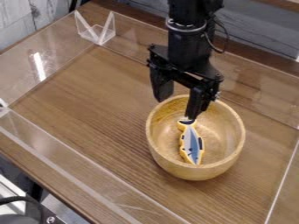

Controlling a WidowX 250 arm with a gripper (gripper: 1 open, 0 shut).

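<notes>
My black gripper (180,87) is open, its fingers spread above the back part of a cream-coloured bowl (159,150) in the camera view. Inside the bowl lies an elongated object (191,142) with blue, white and yellow-orange on it, pointing from back to front. Nothing shows held between the fingers.
A clear plastic piece (96,28) stands at the back left. The wooden table (70,122) is mostly free on the left and right. A dark cable-like shape (17,210) sits at the lower left corner.
</notes>
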